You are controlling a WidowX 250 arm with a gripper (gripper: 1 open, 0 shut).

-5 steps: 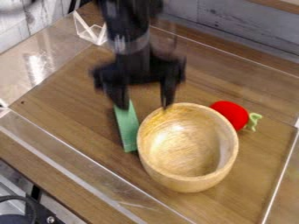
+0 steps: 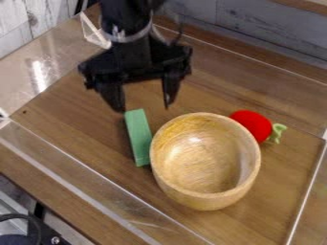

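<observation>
My gripper (image 2: 140, 88) hangs over the upper middle of the camera view, open, its two dark fingers apart and blurred, with nothing visible between them. Just below it a flat green block (image 2: 140, 139) lies on the wooden table. To its right sits a wooden bowl (image 2: 205, 167), empty as far as shows. A red object with a green top (image 2: 250, 124), like a tomato or strawberry, lies behind the bowl on the right.
The table (image 2: 73, 123) has bare room left of the block and at the back right. A clear rail runs along the near left edge, and pale walls stand at the back.
The gripper was lower, over the block and bowl, about a second ago; now it is slightly higher. The objects on the table are unmoved.
</observation>
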